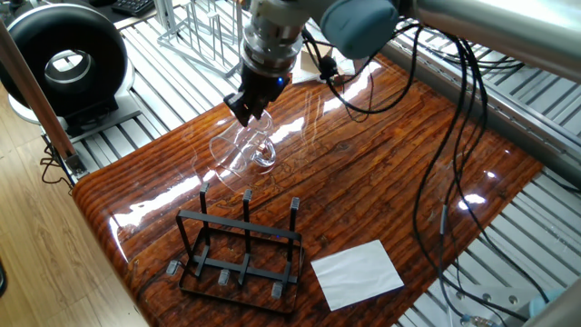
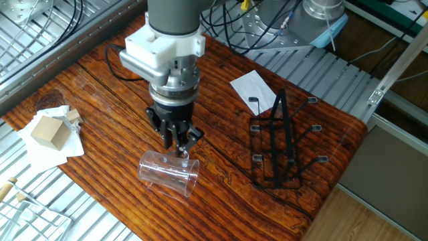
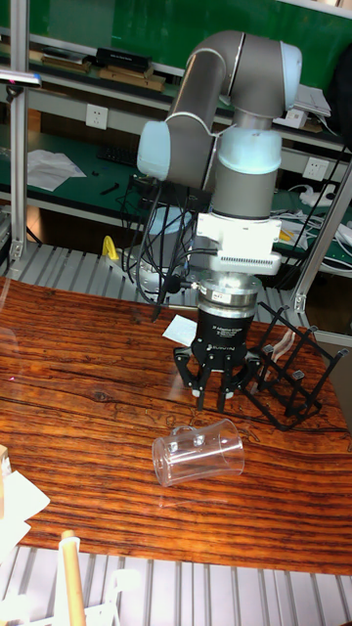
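A clear cup (image 2: 167, 175) with a handle lies on its side on the glossy wooden table; its body (image 3: 198, 455) also shows in exterior view 3. My gripper (image 3: 212, 401) points down, its black fingers apart with a narrow gap and nothing seen between them. In exterior view 2 the gripper (image 2: 176, 148) appears just above the handle side of the cup. From exterior view 1 the gripper (image 1: 247, 116) overlaps the upper end of the cup (image 1: 238, 150). Whether the fingertips touch the handle cannot be told.
A black wire rack (image 1: 241, 263) with several upright prongs stands near one table edge. Beside it lies a white sheet (image 1: 357, 274). Wooden blocks (image 2: 51, 132) rest on white paper at the opposite end. Bare tabletop separates the cup and rack; cables hang from the arm.
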